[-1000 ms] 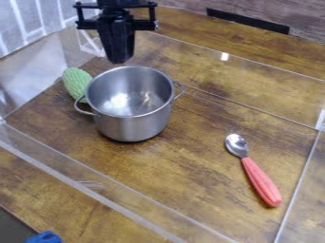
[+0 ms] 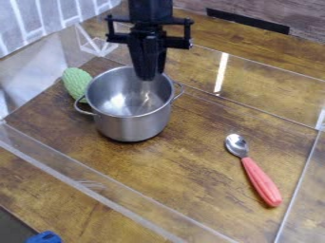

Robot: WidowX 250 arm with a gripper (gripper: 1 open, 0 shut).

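Note:
The black gripper [image 2: 152, 68] hangs pointing down over the right half of a steel pot [image 2: 127, 121], its tip near the pot's back rim. It looks shut, with nothing seen between its fingers. The pot has two wire handles and stands on the wooden table [image 2: 152, 185]. A green corn-like object [image 2: 76, 82] lies behind the pot on the left. A spoon with a red handle [image 2: 259, 177] lies on the table at the right.
Clear panels line the table's left and near side. A small blue object [image 2: 44, 237] sits at the bottom left corner. The table is clear between pot and spoon and at the back right.
The gripper has moved right and down, from behind the pot's left part to over its right part. The pot, corn and spoon have not moved.

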